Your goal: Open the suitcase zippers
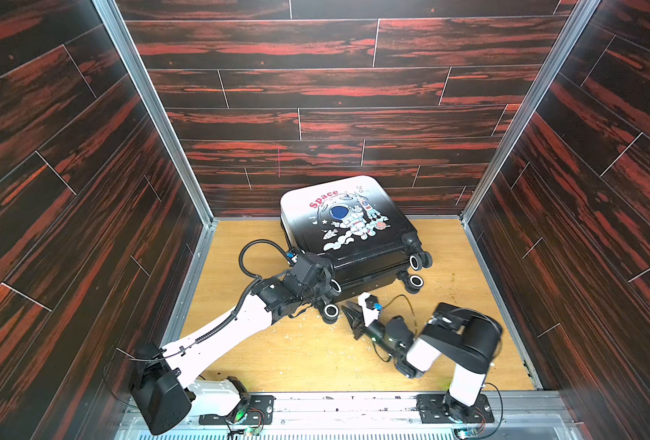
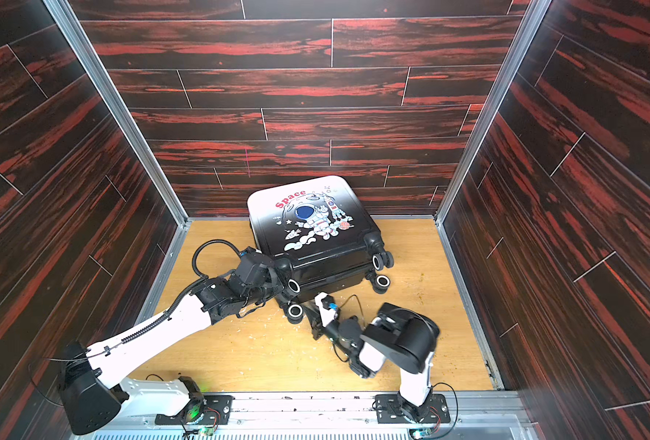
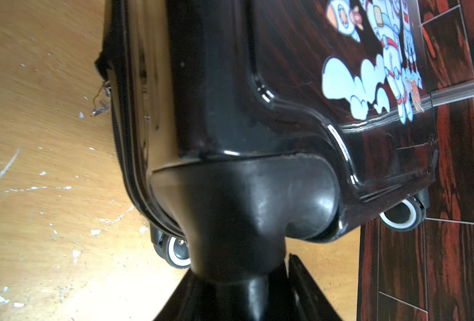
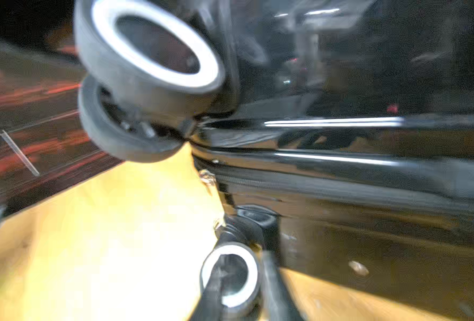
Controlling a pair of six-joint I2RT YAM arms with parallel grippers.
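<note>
The black suitcase [image 1: 372,253] with a white top and Space astronaut print lies on the wooden floor, wheels toward me. My left gripper is at a front-left wheel housing [image 3: 242,198]; its fingers flank the black wheel part, and whether they touch it is unclear. A zipper [image 3: 118,123] runs along the side, with small metal pieces near it. My right gripper is low by the front edge, fingers apart before a lower white-ringed wheel [image 4: 231,251]; the view is blurred.
Dark wood-patterned walls enclose the floor [image 1: 222,352]. Bare floor lies left, right and in front of the suitcase, apart from the two arms.
</note>
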